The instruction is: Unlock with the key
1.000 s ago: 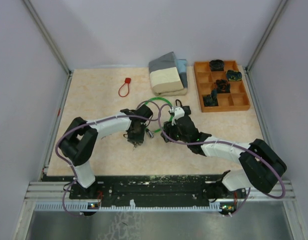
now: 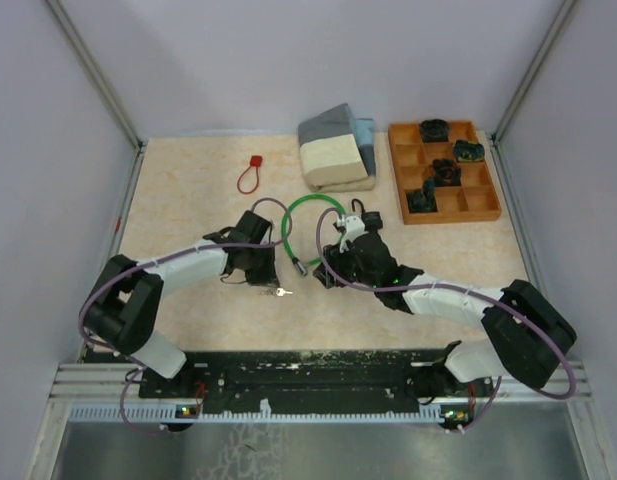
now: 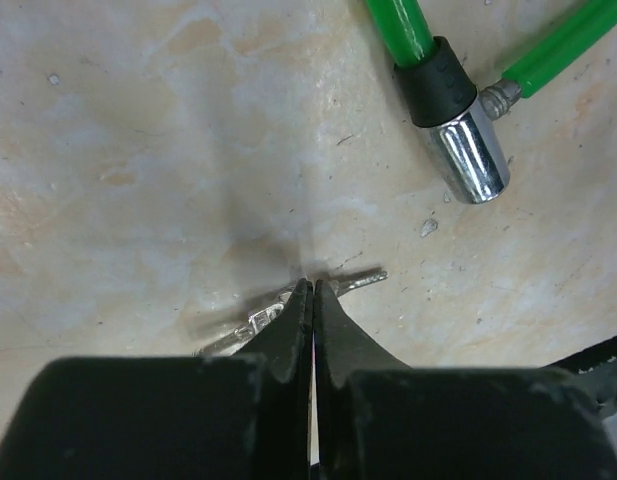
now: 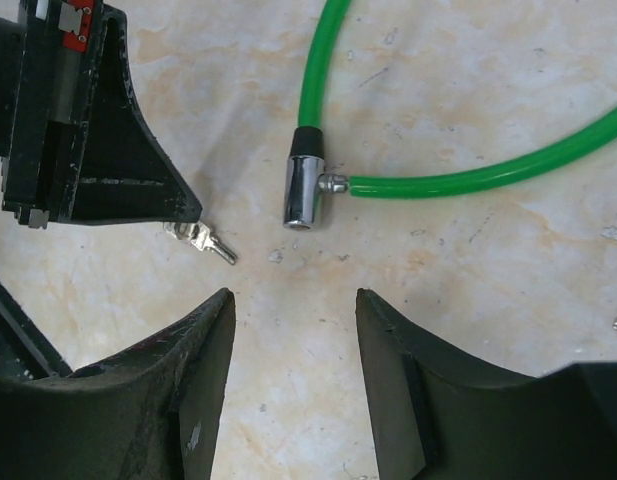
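Observation:
A small silver key (image 2: 280, 292) (image 3: 350, 283) (image 4: 216, 247) lies on the pale tabletop. Just over it is my left gripper (image 2: 270, 275), shut with nothing visible between its fingertips. A green cable lock (image 2: 308, 197) (image 3: 583, 35) (image 4: 488, 177) lies looped on the table, its chrome lock body (image 3: 465, 155) (image 4: 302, 195) near the key. My right gripper (image 2: 328, 272) stands part open at the right of the lock body, its fingers apart with only bare table between them.
An orange compartment tray (image 2: 463, 203) with dark items stands at the back right. Folded cloths (image 2: 333, 160) lie at the back, with a red looped item (image 2: 255, 162) to their left. The table's left part and front middle are mostly clear.
My left gripper and arm have moved left and back from over the lock, uncovering more of the key and green cable. The left gripper's fingers then closed at the silver key but missed it, and the key is still lying on the tabletop. The right arm looks unchanged.

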